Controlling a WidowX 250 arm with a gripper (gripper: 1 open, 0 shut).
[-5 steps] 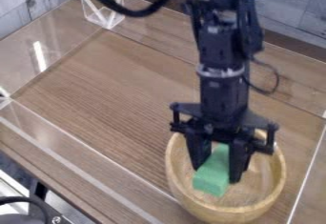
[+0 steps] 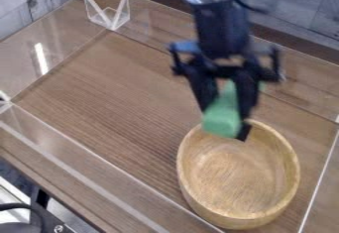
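Note:
My gripper (image 2: pixel 228 92) is at the centre right, blurred and dark, shut on a green object (image 2: pixel 228 113) that hangs above the back edge of a round wooden bowl (image 2: pixel 239 187). The bowl's visible interior looks empty.
A clear plastic V-shaped piece (image 2: pixel 109 11) stands at the back left. The wooden table (image 2: pixel 99 108) is clear across its left and middle. A grey wall closes the back, and dark cables lie at the lower left corner.
My gripper has risen out of the bowl with the green object and moved back, away from the bowl's middle.

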